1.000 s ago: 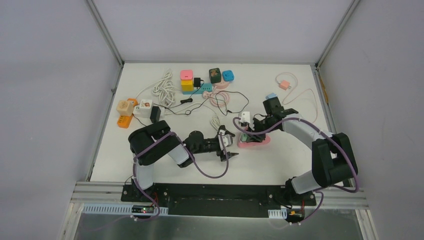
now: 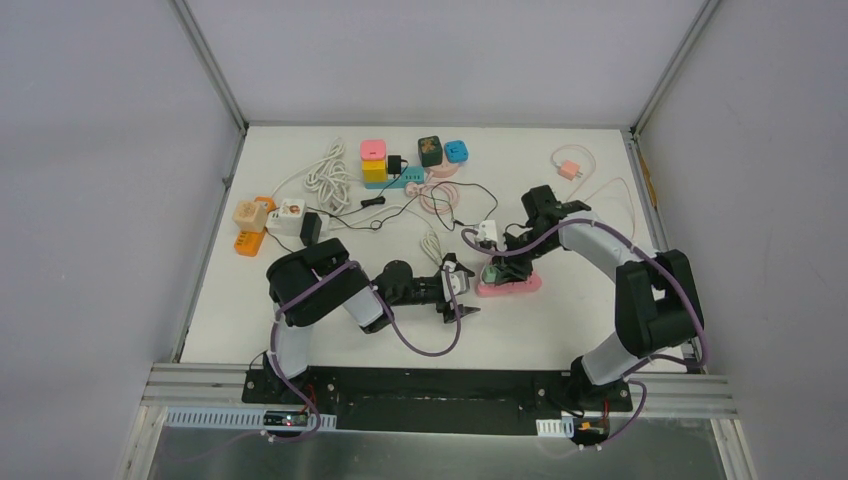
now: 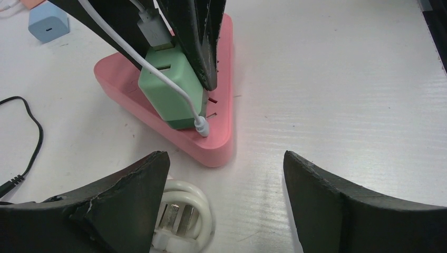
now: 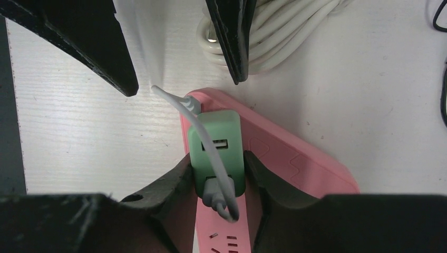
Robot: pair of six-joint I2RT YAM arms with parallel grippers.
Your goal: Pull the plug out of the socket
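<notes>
A green plug adapter (image 4: 221, 137) with a grey cable in it sits on the pink power strip (image 2: 520, 285), right of centre on the table. My right gripper is shut on the adapter from above, a finger on each side. A white cord end (image 3: 202, 126) is in the strip beside it. My left gripper is low on the table just left of the strip, open, with nothing between its fingers and facing the strip's near corner.
A coiled white cable (image 3: 184, 208) lies beside the left gripper. Other strips, adapters and cables (image 2: 375, 170) crowd the back and left of the table. The front of the table (image 2: 500, 340) is clear.
The right arm has shifted slightly, its wrist now a little farther back in the top view. The left gripper has crept slightly rightward toward the strip.
</notes>
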